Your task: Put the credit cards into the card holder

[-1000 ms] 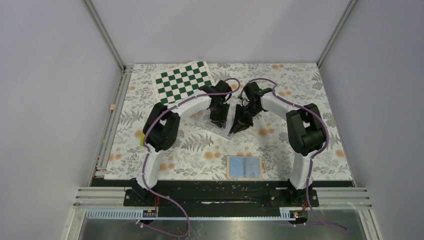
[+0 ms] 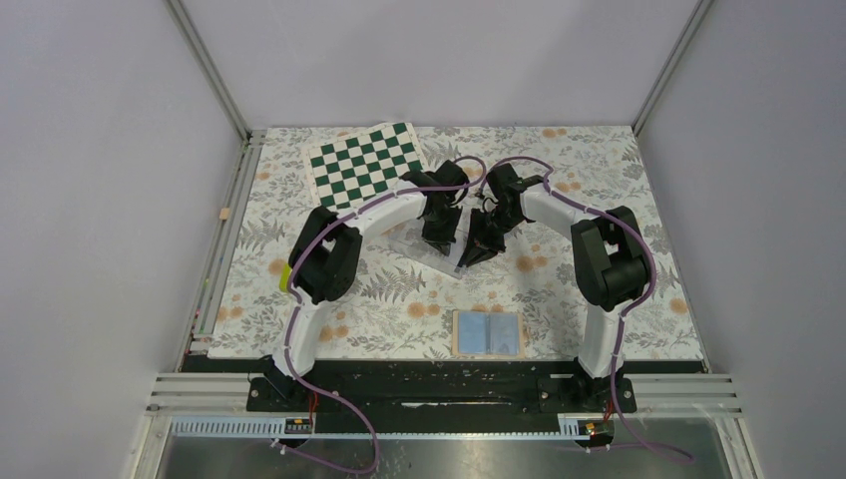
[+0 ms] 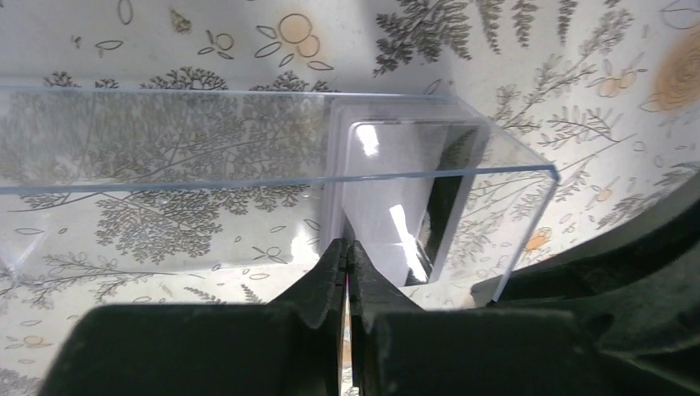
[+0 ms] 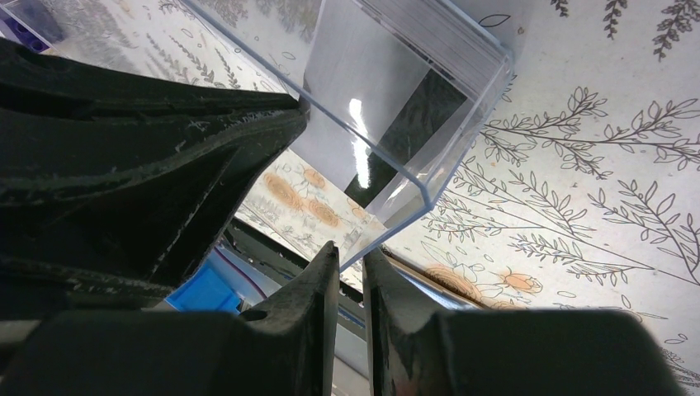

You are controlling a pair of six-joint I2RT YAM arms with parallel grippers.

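Observation:
The clear card holder (image 2: 424,254) lies in the middle of the table, mostly under both arms. In the left wrist view its end section (image 3: 512,177) holds a pale card (image 3: 384,190) with a dark stripe, lying inside the clear walls. My left gripper is shut, nothing visible between its fingers, its tips at the card's near edge; whether they press on it cannot be told. At the holder's corner, my right gripper is shut on the clear wall. The left gripper's dark fingers (image 4: 248,115) also reach over the holder in the right wrist view.
A green checkered board (image 2: 364,163) lies at the back left. At the front edge sits a tray with blue panels (image 2: 473,333). Something yellow (image 2: 285,277) shows beside the left arm. The table right of the holder is clear.
My left gripper has shifted slightly to the right over the holder. The right arm and the holder look unmoved.

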